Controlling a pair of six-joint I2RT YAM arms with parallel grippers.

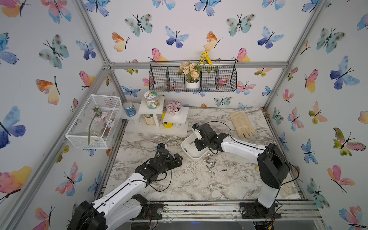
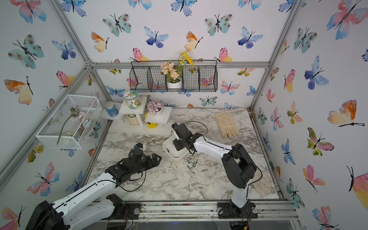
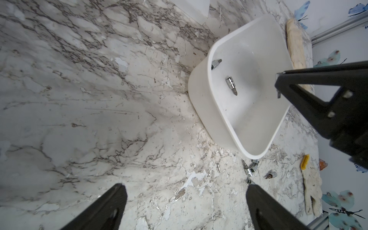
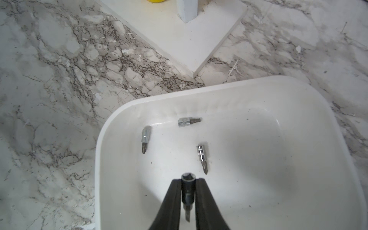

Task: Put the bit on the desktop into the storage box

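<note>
The white storage box (image 3: 249,111) holds several bits, among them a chrome one (image 4: 202,158) and two near its far corner. My right gripper is over the box, shut on a dark bit (image 4: 187,193). Outside the box, by its near side, several loose bits (image 1: 211,166) lie on the marble desktop (image 1: 191,182). My left gripper (image 1: 175,161) stands open left of the box, its blurred fingertips over bare desktop in the left wrist view, nothing between them.
A white shelf stand (image 2: 136,128) with cans and flowers is behind the box. Beige gloves (image 2: 226,124) lie at back right and front right. A white mesh case (image 2: 69,118) is on the left. The front left desktop is fairly clear.
</note>
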